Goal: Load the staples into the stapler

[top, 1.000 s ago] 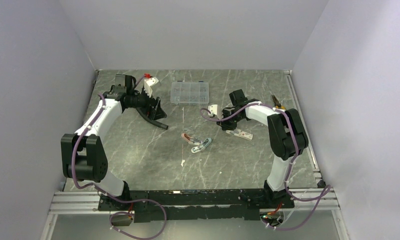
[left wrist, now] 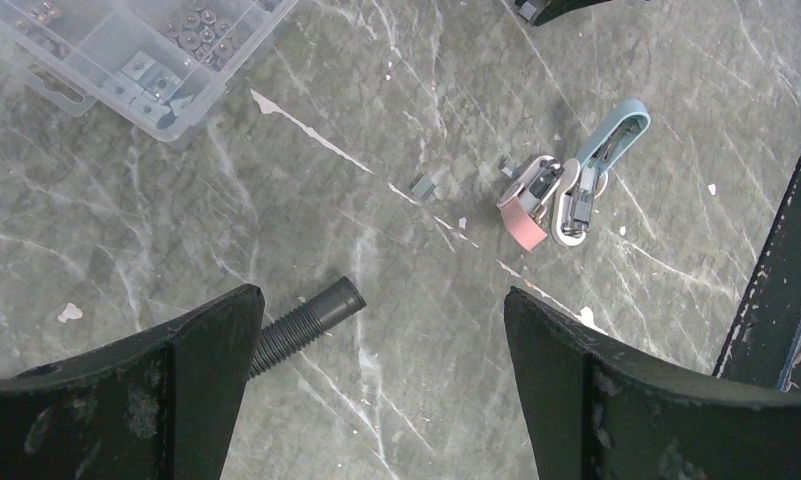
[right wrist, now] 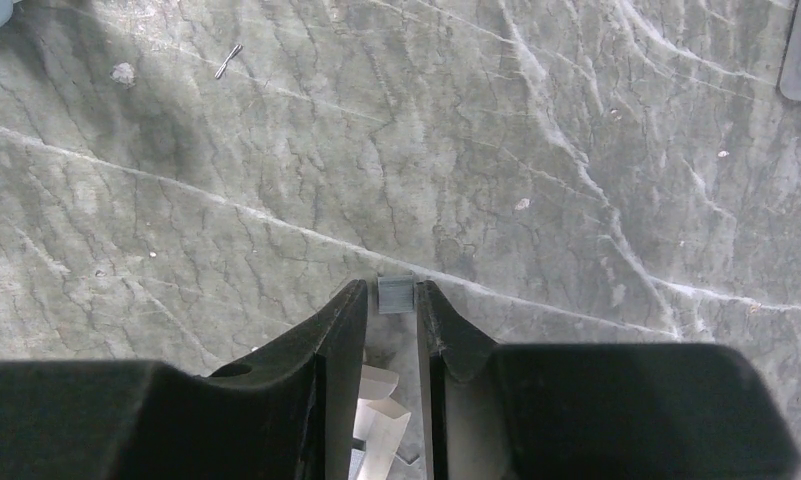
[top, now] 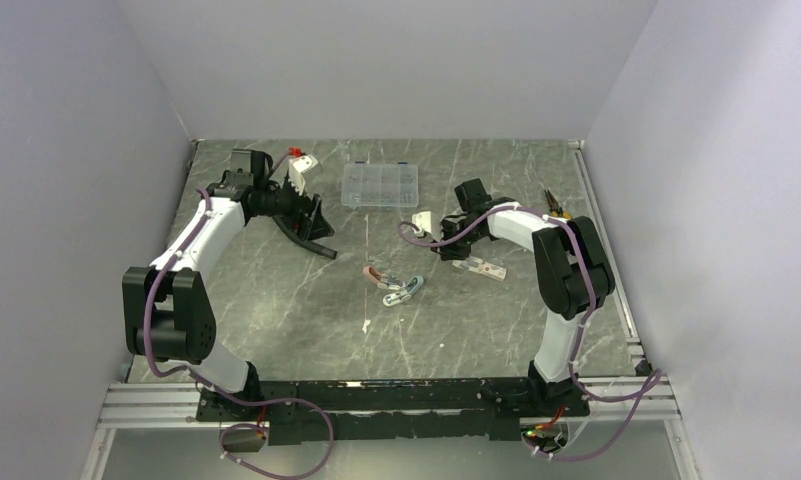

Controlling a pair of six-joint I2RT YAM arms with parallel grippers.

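Between the narrow fingertips of my right gripper lies a small silver block of staples (right wrist: 396, 296). A slim gap shows on its left side, so the fingers are part open and not clearly clamped on it. In the left wrist view the blue stapler (left wrist: 598, 170) and the pink stapler (left wrist: 531, 202) lie side by side, both opened up. Further small staple pieces rest near them, one grey piece (left wrist: 423, 188) on the bare table. My left gripper hangs wide open over the table, empty between its fingers.
A white staple box (right wrist: 381, 430) lies just under the right fingers. The clear compartment case (top: 380, 186) stands at the back, with a black corrugated hose (left wrist: 306, 325) below the left gripper. Pliers (top: 554, 205) lie far right. The front middle is largely free.
My right gripper has shifted very slightly to the left in the top view. The left arm, the staplers and the case have stayed put.
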